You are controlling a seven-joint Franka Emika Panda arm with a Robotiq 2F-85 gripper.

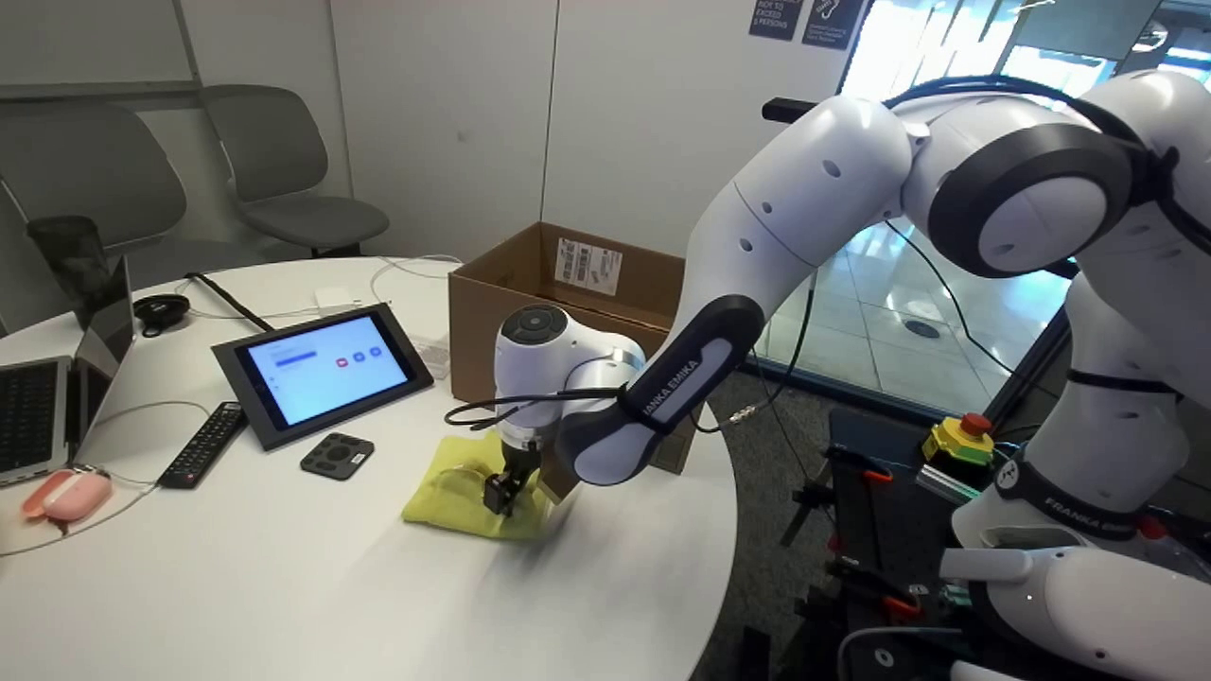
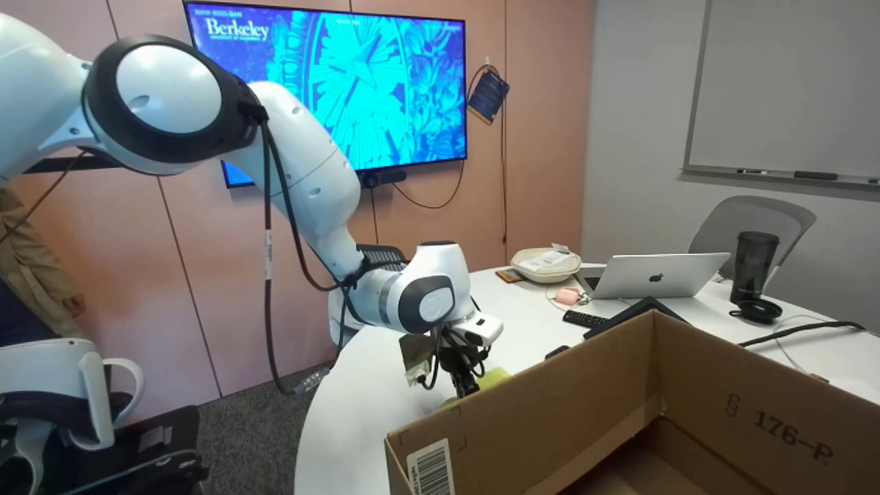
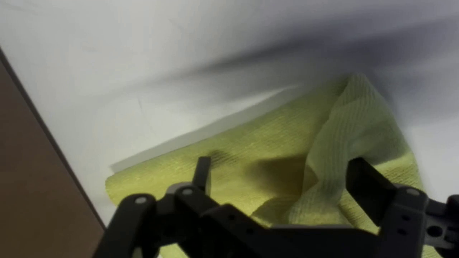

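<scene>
A yellow-green cloth [image 1: 457,505] lies on the white table, partly covered by the arm's end. In the wrist view the cloth [image 3: 258,146] shows ribbed fabric, with a raised fold running down its right part. My gripper is open just over it, one finger [image 3: 202,176] on the left and the other on the right, close beside the fold. Whether the fingertips touch the fabric I cannot tell. In the second exterior view only a bit of cloth [image 2: 493,378] shows behind the box wall, below the gripper.
An open cardboard box [image 1: 488,329] stands right behind the cloth. To the left are a tablet [image 1: 329,363], a small black controller [image 1: 337,455], a remote [image 1: 204,445] and a laptop [image 1: 34,414]. The front of the table is clear.
</scene>
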